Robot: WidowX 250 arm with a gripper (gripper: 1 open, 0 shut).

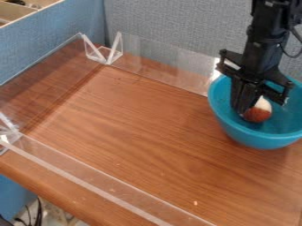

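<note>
A teal bowl (238,131) sits at the right of the wooden table. My black gripper (242,108) reaches down into the bowl from above, its fingertips low by the left side of a round red-and-white object (260,109) that lies inside. The gripper looks shut; whether it touches the object is hard to tell, as the fingers partly overlap it in this view.
Clear plastic barriers (154,59) run along the back and left edges of the table. A grey padded wall stands behind and a blue one at the left. The middle and left of the tabletop are clear.
</note>
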